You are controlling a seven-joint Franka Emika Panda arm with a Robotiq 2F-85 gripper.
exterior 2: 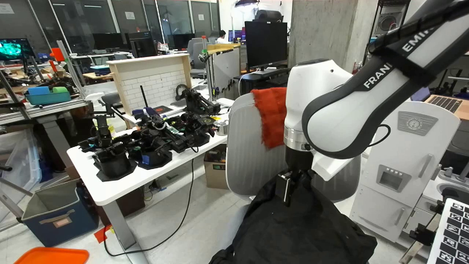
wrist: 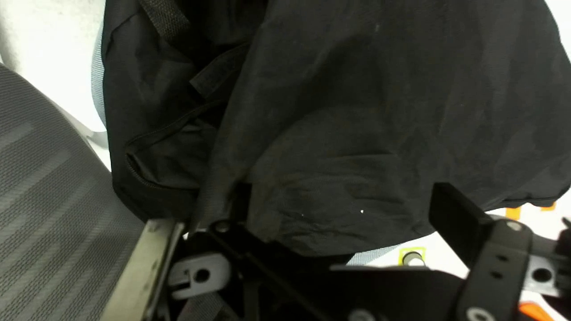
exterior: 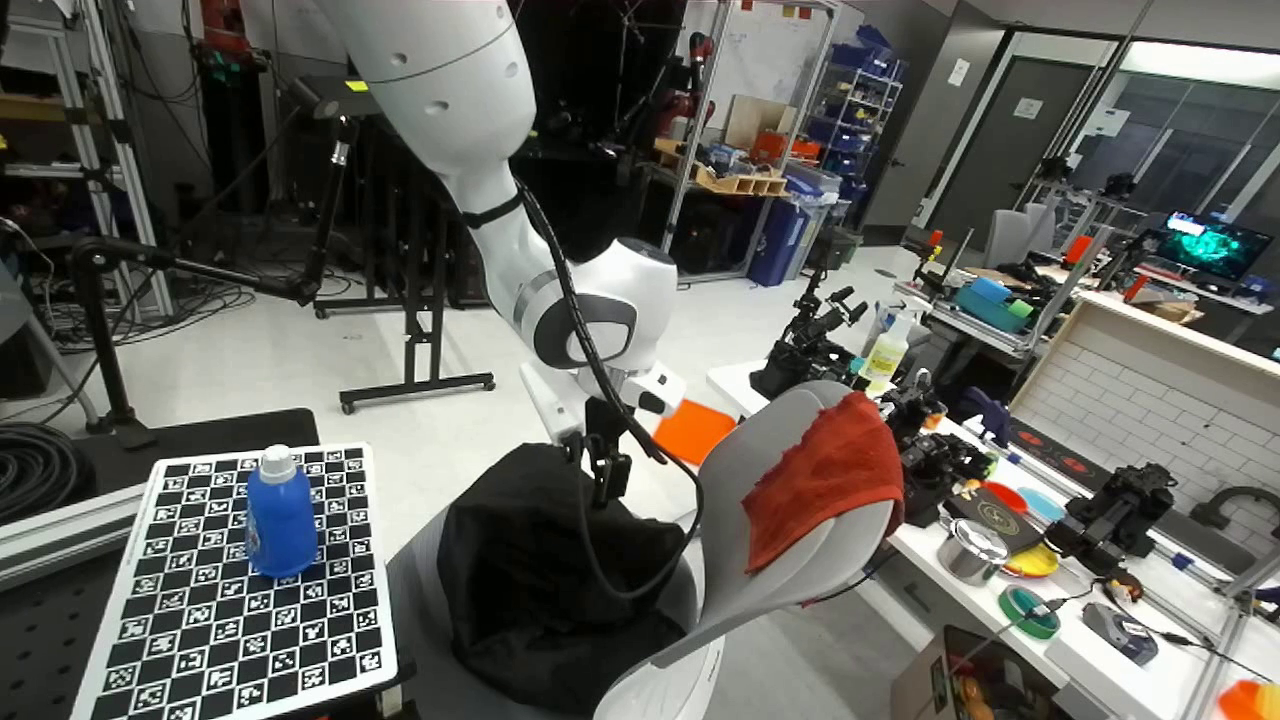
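A black cloth bag or garment point(exterior: 540, 588) lies heaped on the seat of a grey chair, its far edge standing up in exterior view 1. My gripper point(exterior: 600, 478) points down at that raised edge. In exterior view 2 the gripper point(exterior 2: 292, 193) overlaps the top of the black cloth point(exterior 2: 299, 228); whether they touch is hard to tell. The wrist view has my gripper open, its fingers wide apart on either side of the black fabric point(wrist: 342, 133), a strap and seam showing at its left.
The grey chair back point(exterior: 780, 480) with a red cloth point(exterior: 828, 474) rises close beside the gripper. A blue bottle point(exterior: 282, 516) stands on a checkered board point(exterior: 180, 612) at left. In exterior view 2, a white table point(exterior 2: 105, 189) holds black robot arms.
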